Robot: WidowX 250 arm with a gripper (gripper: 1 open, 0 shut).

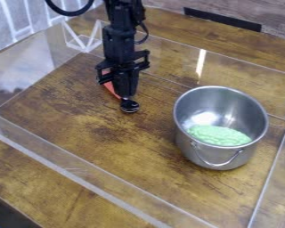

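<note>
The black gripper (125, 94) is lowered over a red-handled utensil with a round metal end, which lies on the wooden table left of centre. The arm covers much of the utensil, leaving part of the red handle (107, 89) visible. Whether the fingers are open or shut, or touch the utensil, is hard to tell. To the right stands a steel pot (223, 107) with a light green oval item (216, 134) inside.
Clear plastic panels edge the table (85, 160) at the left and right. The front of the tabletop is free, and a flat black strip lies at the back right edge.
</note>
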